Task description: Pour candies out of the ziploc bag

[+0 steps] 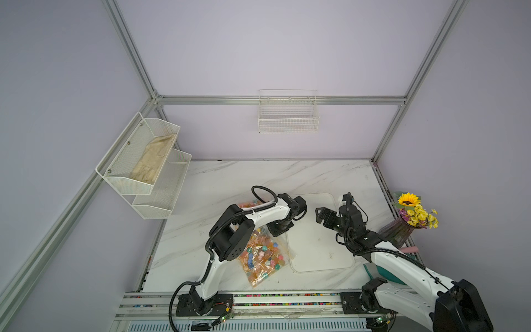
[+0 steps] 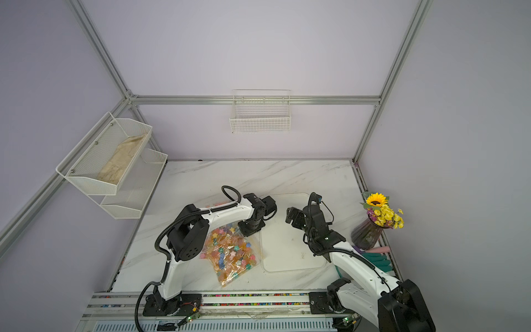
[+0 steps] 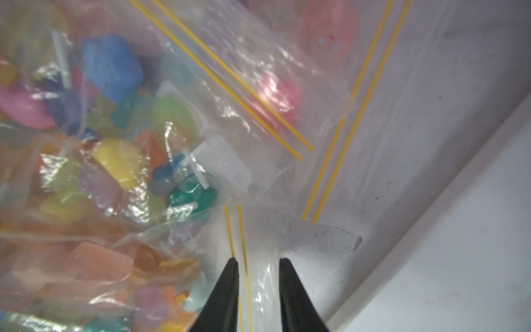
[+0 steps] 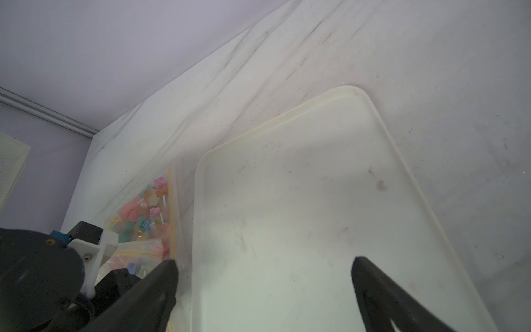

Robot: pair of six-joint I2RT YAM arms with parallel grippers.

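Clear ziploc bags with yellow seals (image 3: 166,166), full of colourful candies, lie overlapping left of a white tray (image 1: 319,238). My left gripper is over them, part open, its fingertips at a yellow seal strip of the lower bag; I cannot tell whether the plastic is between them or only beneath. In the top views its arm hides part of the bags. My right gripper stands open over the right part of the empty tray, nothing between its fingers.
A vase of flowers (image 2: 366,233) and teal and pink items (image 2: 377,260) stand at the right edge. White wire shelves (image 1: 143,182) hang on the left, a wire basket (image 1: 287,119) on the back wall. The table behind the tray is clear.
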